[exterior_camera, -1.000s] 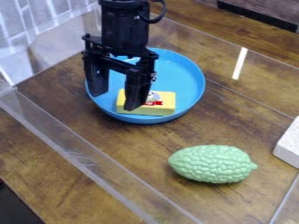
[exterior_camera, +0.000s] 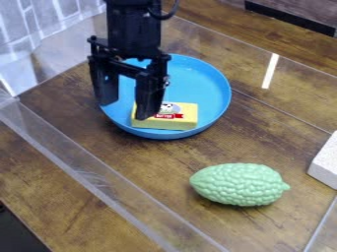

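The black gripper hangs open over the blue plate, its two fingers spread on either side of a gap. On the plate, just right of and below the fingers, lies a yellow box with a printed label, partly behind the right finger. A pale green bumpy vegetable toy lies on the wooden table below and right of the plate.
A white block sits at the right edge. A clear plastic edge crosses the left and lower part of the table. The wooden table is bare at the lower left and upper right.
The gripper has shifted very slightly over the plate; the box, plate and green toy have not visibly moved.
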